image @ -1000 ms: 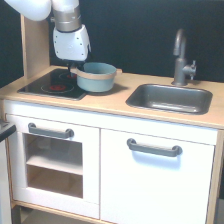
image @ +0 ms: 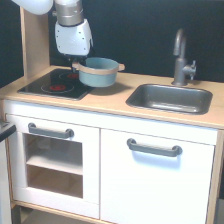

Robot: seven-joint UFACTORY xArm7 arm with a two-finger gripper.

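Observation:
A blue-grey pot (image: 98, 77) with light handles is at the right edge of the black hob (image: 55, 87). My gripper (image: 76, 65) points down at the pot's left handle and appears shut on it. Its fingers are dark and small against the dark wall, so the grip itself is hard to make out. The pot looks slightly raised and roughly level, though its exact gap above the surface cannot be told.
To the right, a steel sink (image: 170, 98) with a dark grey faucet (image: 181, 60) is set into the wooden countertop (image: 120, 100). Bare counter lies between hob and sink. A wooden post (image: 36, 45) rises behind the hob at the left. Below, the white cabinet door (image: 155, 180) is shut.
The gripper and the pot have moved together, a little up and to the right in the view. The sink, faucet and cabinet are unchanged.

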